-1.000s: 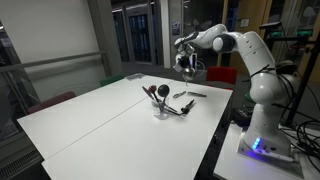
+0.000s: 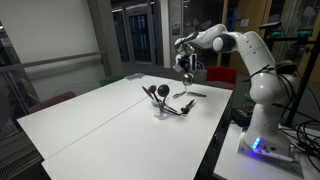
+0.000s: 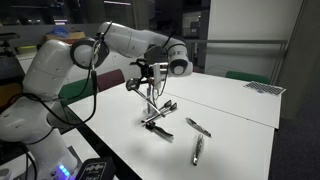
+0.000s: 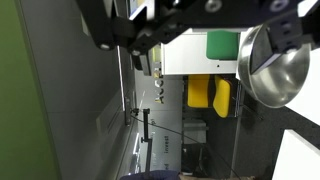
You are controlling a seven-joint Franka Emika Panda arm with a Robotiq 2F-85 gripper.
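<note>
My gripper (image 2: 187, 64) is open at the far end of the table, high over the tabletop, with the arm reaching out from its base on the right. In the wrist view the gripper has its dark fingers spread apart. A shiny metal bowl shape (image 4: 282, 80), seemingly a ladle's head, shows close to the right finger; whether they touch I cannot tell. Black-handled utensils stand in a pale holder (image 2: 158, 105) on the white table. Dark utensils (image 3: 158, 130) lie near its foot.
Two more utensils, one silver (image 3: 197, 150) and one thin and dark (image 3: 198, 128), lie on the white table (image 3: 240, 150). Its long near-left part in exterior view 1 is bare. A yellow chair stands beyond the table edge.
The arm stands in almost the same place, at the far end of the table. The utensils in and around the holder look unmoved.
</note>
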